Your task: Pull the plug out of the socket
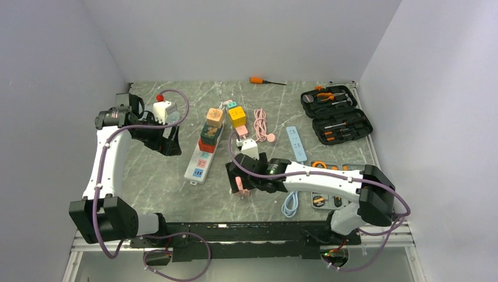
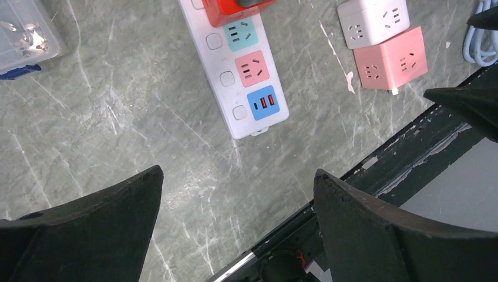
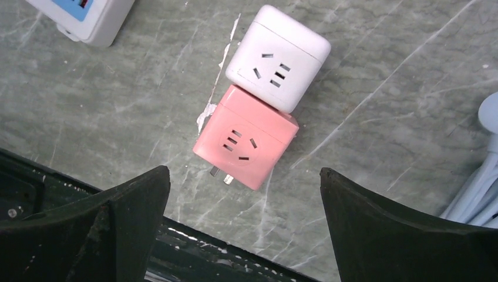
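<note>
A white power strip (image 1: 198, 167) carries a red cube plug (image 1: 207, 145), a dark green cube plug (image 1: 209, 134) and a wooden-looking cube plug (image 1: 215, 117). In the right wrist view, a pink cube plug (image 3: 246, 136) lies on the table with its metal prongs showing, touching a white cube plug (image 3: 279, 59). Over these two cubes my right gripper is open, its fingers apart and nothing gripped. My left gripper hangs open to the left of the strip, with bare table between its fingers. The strip's near sockets are uncovered.
To the right of the strip are a yellow cube (image 1: 237, 116) and a coiled pink cord (image 1: 260, 124). A blue power strip (image 1: 296, 144) and tool cases (image 1: 342, 126) are on the right. A clear container (image 2: 26, 38) sits at left. Front left table is clear.
</note>
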